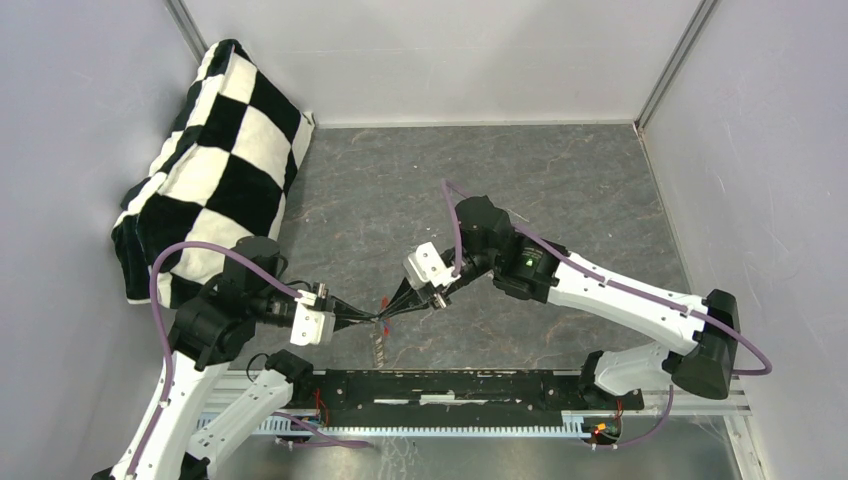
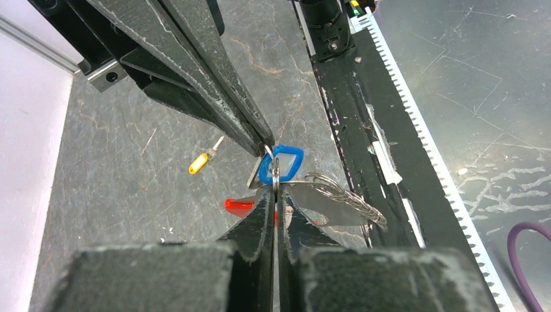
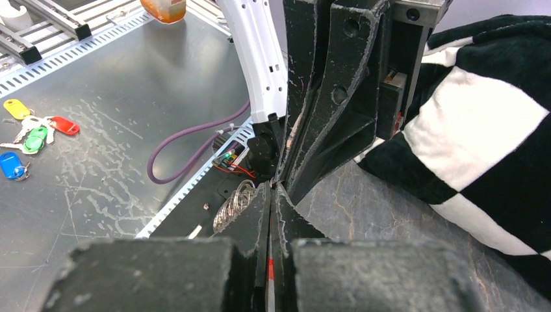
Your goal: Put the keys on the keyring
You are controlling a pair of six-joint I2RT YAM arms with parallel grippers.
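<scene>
My left gripper is shut on a thin metal keyring (image 2: 275, 174), seen nearly edge-on. Right at that ring's top stand the closed tips of my right gripper; whether they pinch the wire cannot be told. Behind the ring hang a blue key tag (image 2: 297, 161) and a red tag (image 2: 238, 207), with a coiled metal chain (image 2: 354, 205) beside them. How the tags join the ring is hidden. From above, both grippers meet tip to tip, with the red tag (image 1: 385, 302) just behind.
A yellow-tagged key (image 2: 199, 164) lies alone on the grey mat. The right wrist view shows several tagged keys, one with a green tag (image 3: 35, 139), on the metal surface. A checkered cushion (image 1: 215, 165) fills the left back; the mat's middle and right are clear below the arm.
</scene>
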